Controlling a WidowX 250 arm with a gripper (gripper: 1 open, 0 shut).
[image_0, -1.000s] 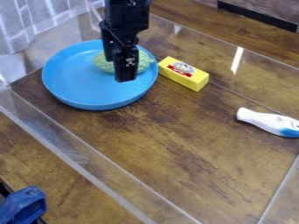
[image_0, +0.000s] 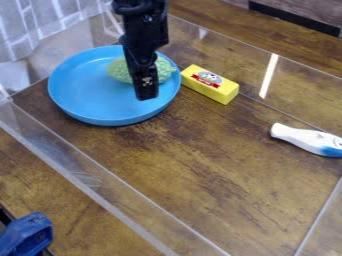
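My black gripper (image_0: 144, 80) is open and hangs over the blue plate (image_0: 83, 90) in the upper left. A pale green object (image_0: 118, 68) lies in the plate behind the fingers, partly hidden by them. Whether the fingers touch it I cannot tell.
A yellow box (image_0: 210, 86) with a red-and-white label lies right of the plate. A white bottle (image_0: 301, 137) with blue markings lies at the right. A blue object (image_0: 23, 235) sits at the lower left. The wooden surface in front is clear.
The gripper has shifted slightly over the plate and its pose differs a little. The other objects look unmoved.
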